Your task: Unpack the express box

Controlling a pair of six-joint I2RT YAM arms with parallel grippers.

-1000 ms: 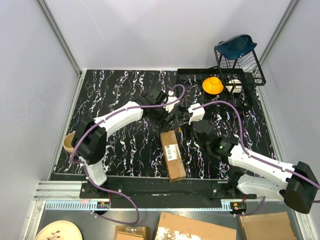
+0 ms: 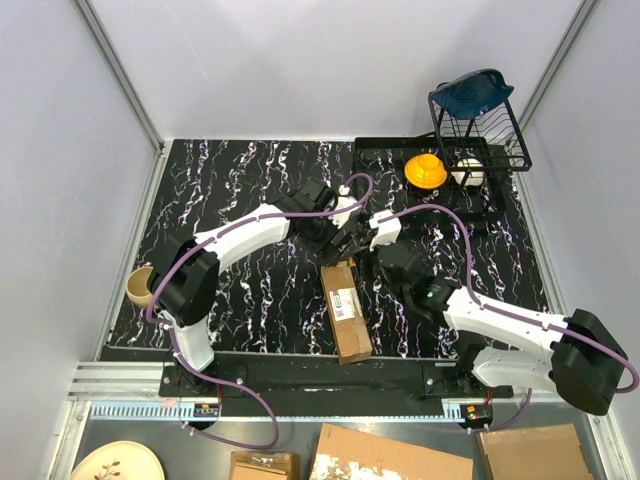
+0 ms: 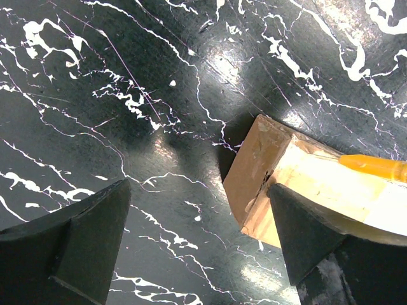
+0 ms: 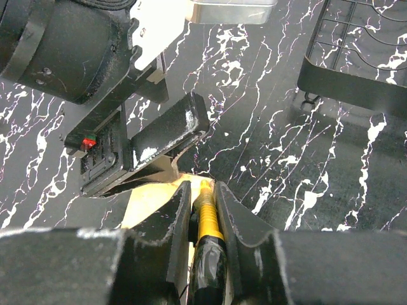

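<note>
A long cardboard box point(image 2: 345, 320) with a white label lies on the dark marbled table, its far end under both grippers. My left gripper is open over that end, one finger at the box's corner. My right gripper is shut on a box cutter with a yellow and black handle point(image 3: 372, 165); its tip rests on the top of the box near the end, close beside the left gripper.
A black dish rack point(image 2: 500, 150) with a yellow bowl point(image 2: 425, 172) and blue tray stands at the back right. A beige bowl point(image 2: 138, 287) sits at the left edge. The back left of the table is clear.
My right gripper has moved slightly left with the cutter, bringing it onto the box's end. The left arm and the box look about the same.
</note>
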